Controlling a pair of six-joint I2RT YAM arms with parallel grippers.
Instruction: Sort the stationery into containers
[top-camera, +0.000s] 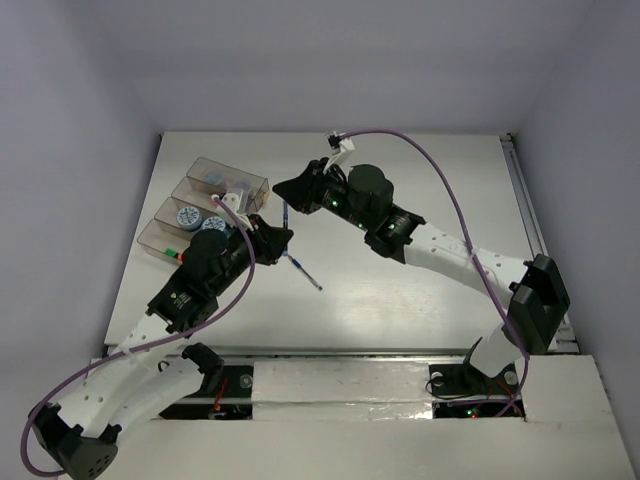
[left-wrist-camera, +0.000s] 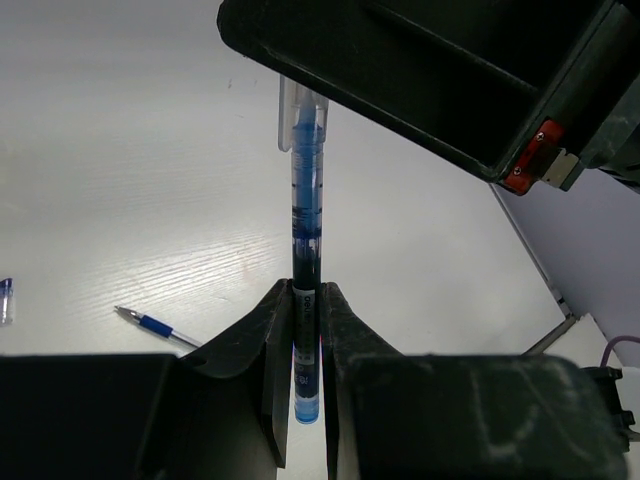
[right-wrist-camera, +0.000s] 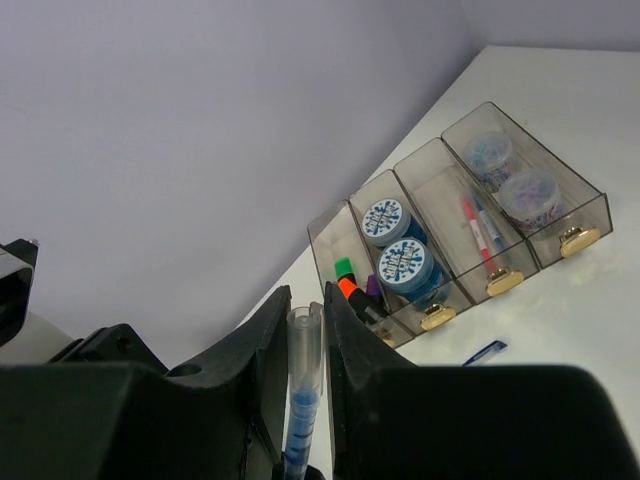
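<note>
A clear pen with blue ends (left-wrist-camera: 307, 200) stands nearly upright between my two grippers. My left gripper is shut on its barrel near the lower blue end. Farther up, at the clip end, my right gripper is shut on the same pen. A second blue-and-clear pen (top-camera: 303, 272) lies on the table below. The clear organizer (right-wrist-camera: 466, 275) holds red and blue pens (right-wrist-camera: 482, 232) in one compartment, blue-lidded jars (right-wrist-camera: 405, 263) in another, markers (right-wrist-camera: 355, 290) in the left one and glitter tubs (right-wrist-camera: 530, 197) in the right one.
In the top view the left arm (top-camera: 205, 275) partly covers the organizer's near side. The table (top-camera: 430, 300) is bare at its right. Grey walls (top-camera: 320, 70) enclose the back and sides.
</note>
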